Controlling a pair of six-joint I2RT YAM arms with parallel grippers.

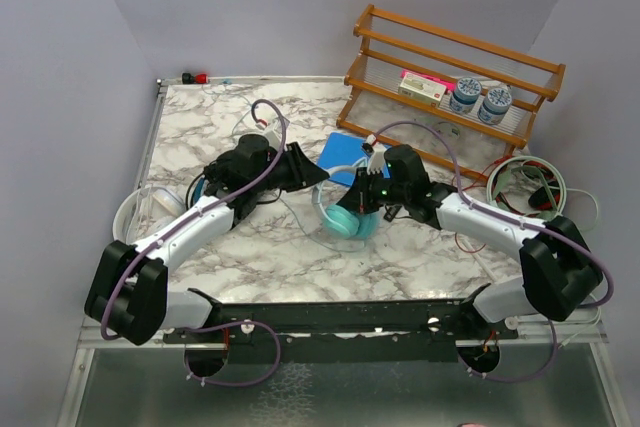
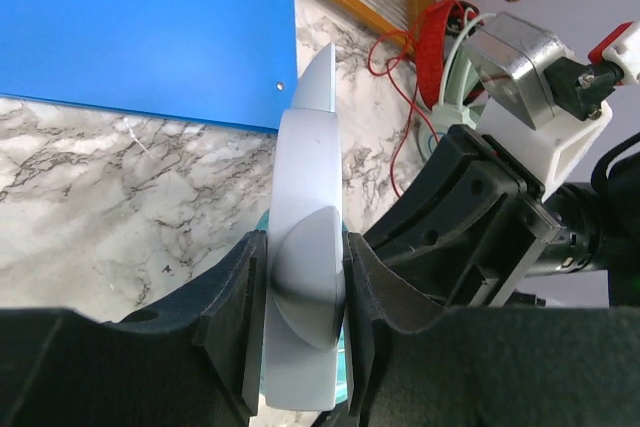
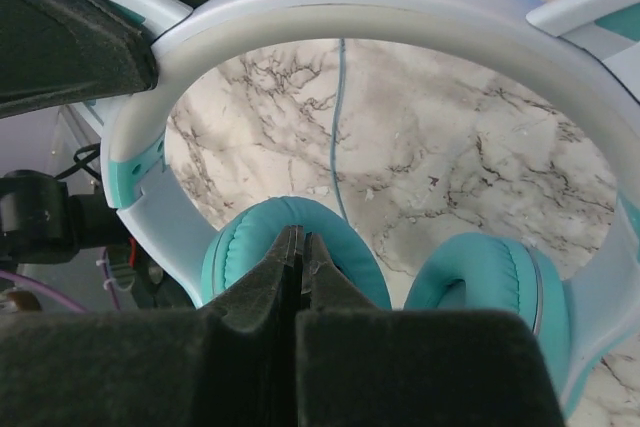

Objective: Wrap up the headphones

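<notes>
White headphones with teal earcups [image 1: 342, 222] hang between my grippers over the marble table. My left gripper [image 1: 312, 175] is shut on the headband [image 2: 305, 237], which stands upright between its fingers in the left wrist view. My right gripper [image 1: 362, 199] is shut, its fingertips [image 3: 280, 287] at the earcups, in front of the teal pad [image 3: 262, 237]; nothing shows between them. The other earcup [image 3: 500, 287] lies to the right in the right wrist view.
A blue board [image 1: 338, 153] lies behind the headphones. A wooden rack [image 1: 450, 47] with jars stands at the back right. Coiled cables lie at both sides; the front of the table is mostly clear.
</notes>
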